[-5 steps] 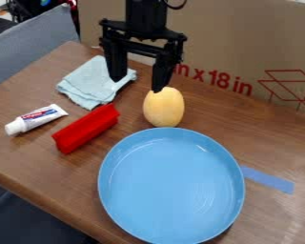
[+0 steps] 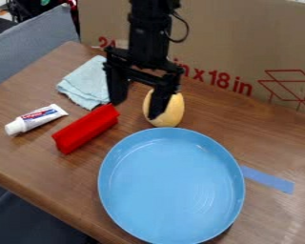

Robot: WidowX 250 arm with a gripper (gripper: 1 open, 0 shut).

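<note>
My black gripper [image 2: 141, 82] hangs open above the table, its two fingers spread over the space between the red cylinder and the yellow oval object [image 2: 167, 112], which it partly covers from view. The red cylinder [image 2: 85, 129] lies left of the blue plate [image 2: 171, 191]. A white toothpaste tube [image 2: 35, 118] lies at the left, and a folded light-blue cloth [image 2: 83, 87] is behind the cylinder.
A cardboard box [image 2: 244, 52] stands along the back. A strip of blue tape [image 2: 269, 180] is on the wooden table at the right. The table's left edge drops off beside a grey surface.
The gripper has come lower and toward the front, now overlapping the top of the yellow object in the view. The objects on the table look unmoved.
</note>
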